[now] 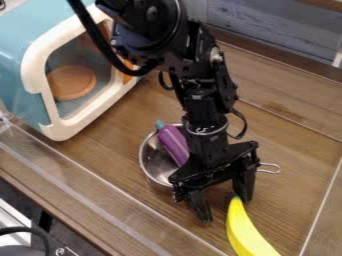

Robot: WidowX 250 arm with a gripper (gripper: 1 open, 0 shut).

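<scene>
My black gripper (225, 203) hangs low over the wooden table, its two fingers spread apart on either side, with the tip of a yellow banana (247, 234) beside the right finger. A purple eggplant (173, 143) lies in a steel pot (152, 164), which is partly hidden behind the arm. Nothing shows held between the fingers.
A light blue toy oven (30, 58) with a white-framed opening and an orange disc (70, 82) inside stands at the upper left. Bare table (294, 120) is free at the right. A grey wall runs along the back.
</scene>
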